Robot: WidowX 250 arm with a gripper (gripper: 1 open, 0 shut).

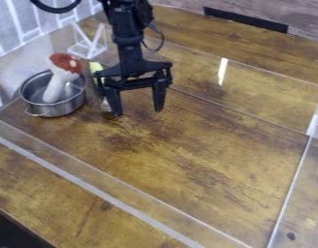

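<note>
My black gripper [131, 97] hangs open over the table at the upper middle, its two fingers spread apart. A steel pot [51, 107] stands at the left, with a toy mushroom with a white stem [55, 87] and a red cap [66, 64] in it. Just behind my gripper's left side, a small pale item [108, 107] and a yellow-green piece [96, 68] are partly hidden.
The wooden table [207, 165] is bare across the middle, right and front. A white item [86, 46] stands behind the pot at the back left, near the table's edge.
</note>
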